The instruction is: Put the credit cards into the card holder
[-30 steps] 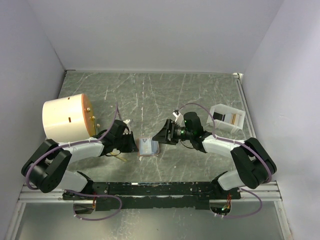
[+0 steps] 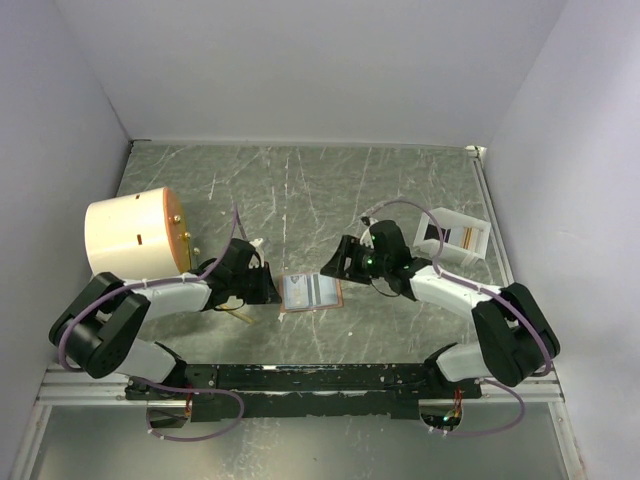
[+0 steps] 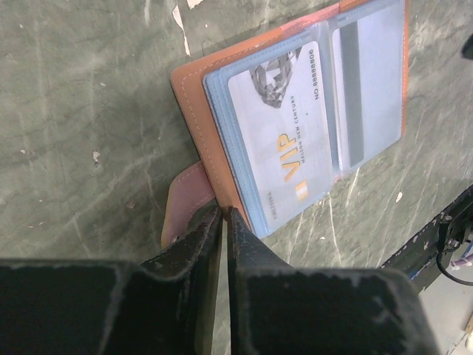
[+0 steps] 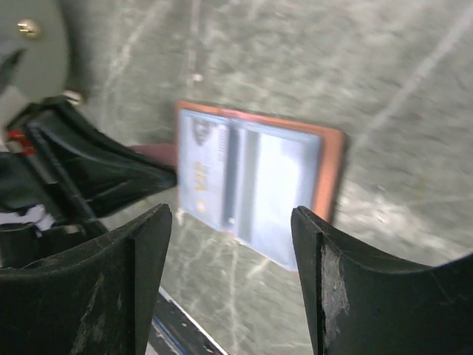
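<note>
The brown card holder point(image 2: 310, 308) lies spread on the table between both grippers, its clear sleeves facing up. A white VIP card point(image 3: 284, 137) shows in its left sleeve; the right sleeve point(image 3: 373, 78) shows a grey stripe and no card face that I can make out. My left gripper is shut on the cover's near left edge. To the holder's right stands my open right gripper point(image 2: 332, 270); in its own view nothing is between the fingertips. More cards point(image 2: 462, 237) lie in the white tray point(image 2: 452, 255) at the right.
A cream cylinder point(image 2: 128, 235) with an orange rim stands at the left, close to my left arm. The back of the grey marbled table point(image 2: 320, 185) is clear. Walls border the sides.
The holder has gone from folded to spread open toward the right. My right gripper has moved to the right. The left gripper has barely moved.
</note>
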